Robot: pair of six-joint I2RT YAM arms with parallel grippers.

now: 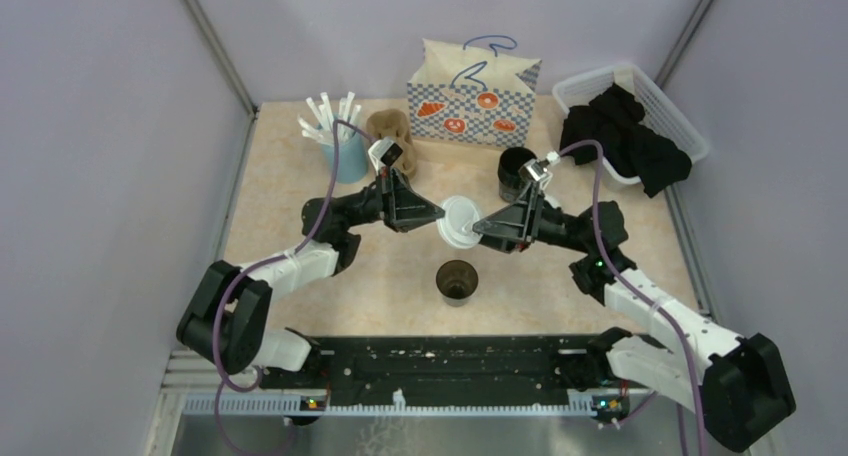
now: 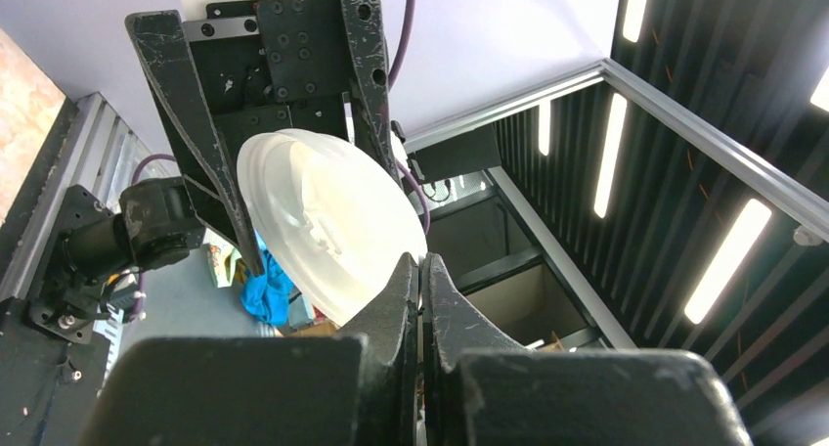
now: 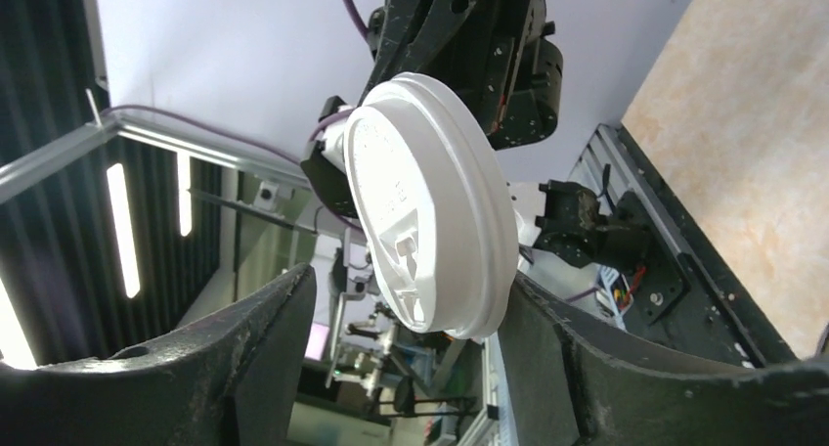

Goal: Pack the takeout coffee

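Note:
A white coffee lid (image 1: pixel 460 222) is held up, top side up, between the two arms, above the table. My left gripper is shut on its rim; in the left wrist view the lid's hollow underside faces me. On the other side, my right gripper has its fingers spread, with the lid's lower edge between them; the right finger (image 3: pixel 536 314) is close to the rim, and whether it touches I cannot tell. An open brown cup (image 1: pixel 457 282) stands on the table just in front of the lid. Another dark cup (image 1: pixel 514 172) stands behind my right gripper.
At the back are a checked paper bag (image 1: pixel 470 113), a brown cup carrier (image 1: pixel 392 134) and a blue holder (image 1: pixel 351 160) with white straws. A white basket (image 1: pixel 665 116) with black cloth stands at the back right. The table's front left is clear.

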